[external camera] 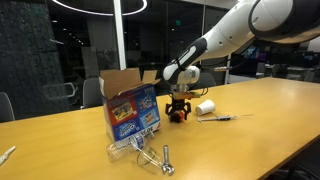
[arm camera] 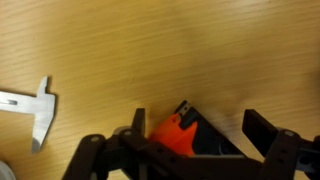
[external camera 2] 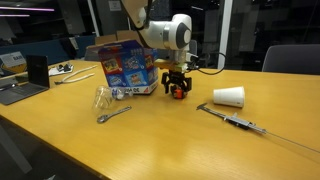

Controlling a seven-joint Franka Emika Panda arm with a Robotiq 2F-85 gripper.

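Observation:
A small red-orange and black object point(arm camera: 185, 133) lies on the wooden table, partly hidden beneath the gripper in the wrist view. My gripper is open, its dark fingers standing to either side of this object. Seen from outside, the gripper point(external camera 2: 176, 88) is down low by the table, with the red object point(external camera 2: 180, 93) showing between and behind its fingers. Whether the fingers touch it cannot be told.
A colourful open cardboard box point(external camera: 132, 105) stands beside the gripper. A white cup point(external camera 2: 229, 97) lies on its side, near a metal caliper. A clear glass point(external camera 2: 102, 98) and a metal wrench point(external camera 2: 115, 114) lie nearer. The table's front is clear.

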